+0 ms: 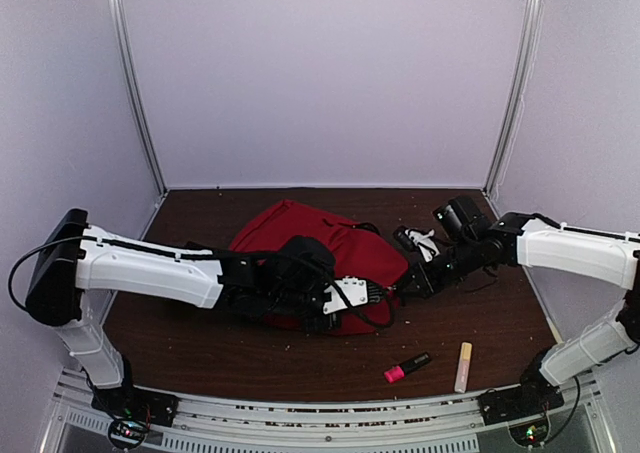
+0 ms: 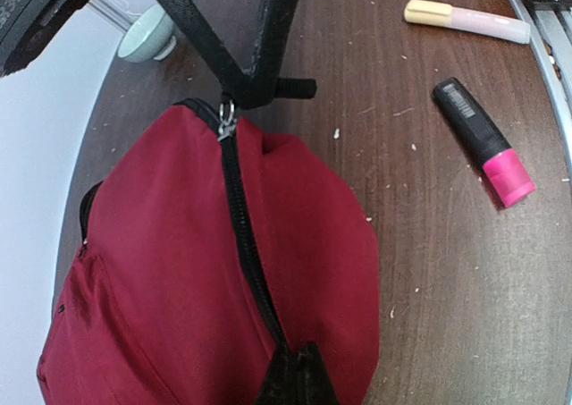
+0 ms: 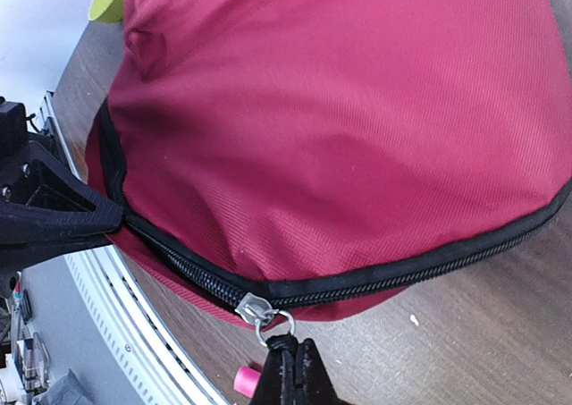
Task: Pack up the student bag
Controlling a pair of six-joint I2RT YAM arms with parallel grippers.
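Observation:
The red bag (image 1: 285, 225) lies mid-table, partly hidden beneath my left arm. A black zipper (image 2: 239, 208) runs along its edge, with a metal slider (image 3: 255, 309) and ring partway along the visible track. Shut on the slider's black pull tab is my right gripper, at the bag's right end. My left gripper is shut at the zipper edge, and a thin fold of the bag appears pinched at its tips. A pink-and-black highlighter (image 1: 407, 367) and a pale marker with a yellowish cap (image 1: 463, 367) lie in front of the bag.
Behind my right arm stands a pale bowl (image 2: 147, 34). Part of a yellow-green object (image 3: 108, 0) shows beyond the bag. The table's front left is clear, and a metal rail (image 1: 330, 415) borders the front edge.

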